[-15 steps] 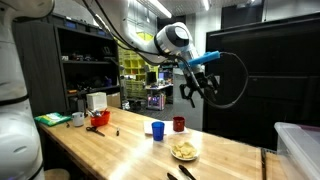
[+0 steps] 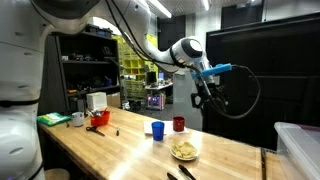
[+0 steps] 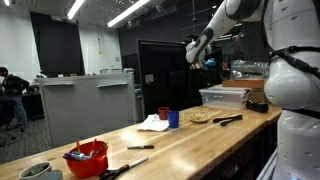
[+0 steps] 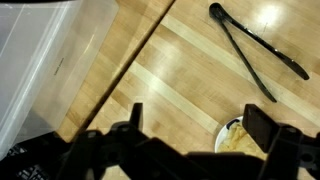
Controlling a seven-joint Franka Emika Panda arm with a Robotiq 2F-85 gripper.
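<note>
High over the table hangs my gripper [image 2: 208, 104], its fingers apart and empty. In the wrist view the gripper shows its two dark fingers spread wide with bare wood between them. Below it in the first exterior view is a plate of yellowish food [image 2: 184, 151]; in the wrist view this plate [image 4: 238, 138] is partly hidden behind the right finger. Black tongs [image 4: 250, 47] lie on the wood at the top right of the wrist view. A blue cup [image 2: 158, 131] and a red mug [image 2: 179, 124] stand behind the plate.
A clear plastic bin [image 2: 298, 148] stands at the table's right. A red bowl [image 3: 87, 158] with utensils sits at the other end, a knife [image 3: 125, 167] near it. The middle of the wooden table [image 2: 120, 150] is mostly free.
Over the last second the arm has come lower, and the gripper hangs slightly further right in the first exterior view. The things on the table stay where they were.
</note>
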